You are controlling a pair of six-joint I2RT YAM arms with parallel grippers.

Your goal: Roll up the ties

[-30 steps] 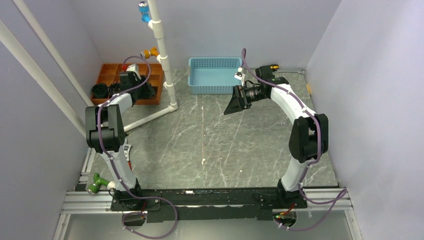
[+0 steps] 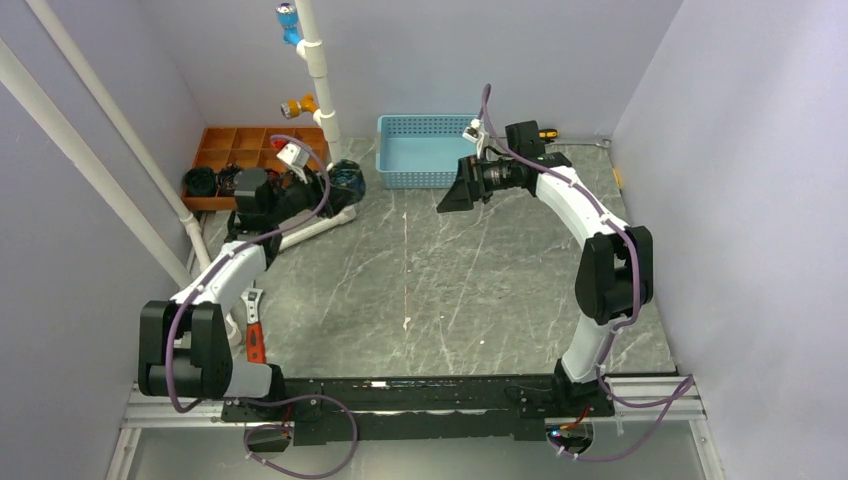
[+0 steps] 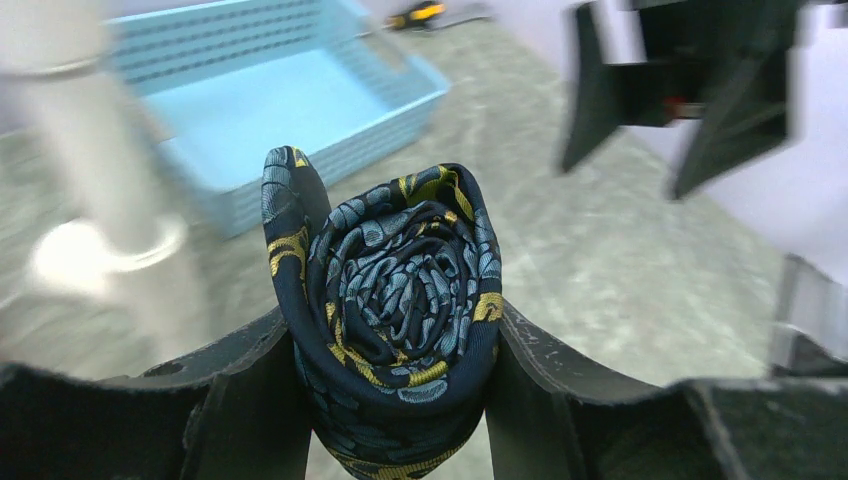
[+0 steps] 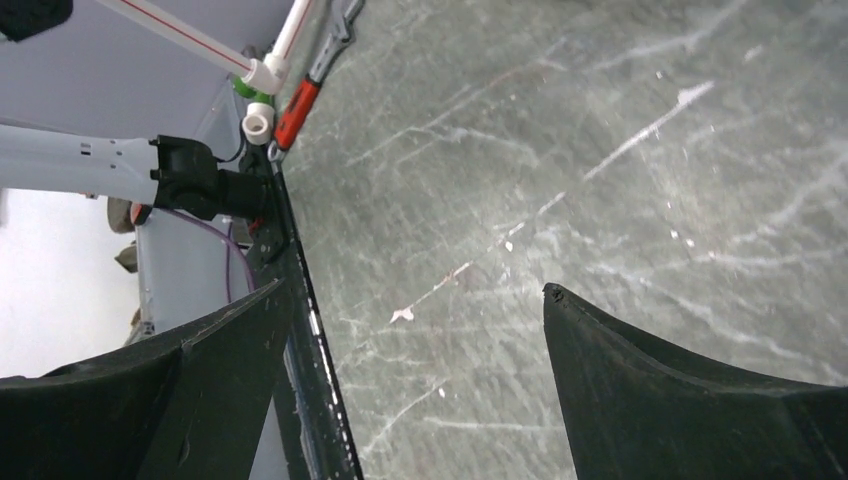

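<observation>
A dark navy tie with yellow trim, coiled into a roll, fills the middle of the left wrist view. My left gripper is shut on it, one finger to each side. From above, that tie shows as a dark bundle beside the white pipe, at the front of my left gripper. Other dark coils lie in the brown compartment box. My right gripper hangs over the table just in front of the blue basket, open and empty; its two fingers stand wide apart in the right wrist view.
An empty blue basket stands at the back centre. The upright white pipe rises between the brown box and basket. A red-handled wrench lies at the left. The grey table is clear in the middle.
My left gripper has come out from over the brown box, moving right and up with the rolled tie now visible in it. The right gripper has shifted slightly left and back.
</observation>
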